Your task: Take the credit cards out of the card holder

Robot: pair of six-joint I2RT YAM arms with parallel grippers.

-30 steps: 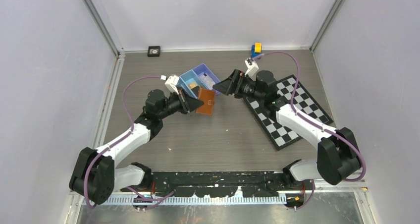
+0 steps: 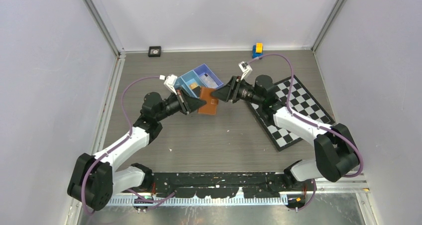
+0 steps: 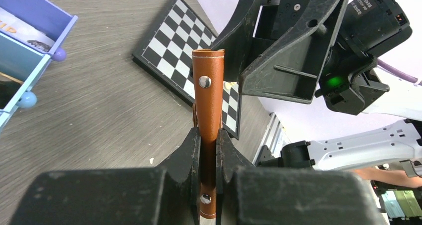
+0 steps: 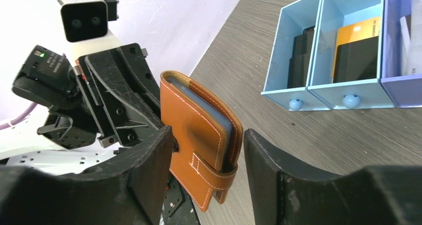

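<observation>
A brown leather card holder (image 2: 208,103) is upright in my left gripper, which is shut on its spine side. My right gripper (image 2: 219,93) is at the holder's other side. In the right wrist view the holder (image 4: 191,135) has its top slot facing up with a grey edge inside and a strap across its side; the right gripper stands open around it, its fingers near the strap end. Whether those fingers touch it is hard to tell.
Blue and purple trays (image 4: 321,98) holding cards and flat items sit behind the holder. A checkered board (image 2: 278,135) lies at the right, a small black object (image 2: 155,51) at the back left, a blue-yellow object (image 2: 258,50) at the back. The front middle table is clear.
My right gripper has moved a little left, onto the holder's edge, its wrist shifting left. The holder in my left gripper has shifted slightly right.
</observation>
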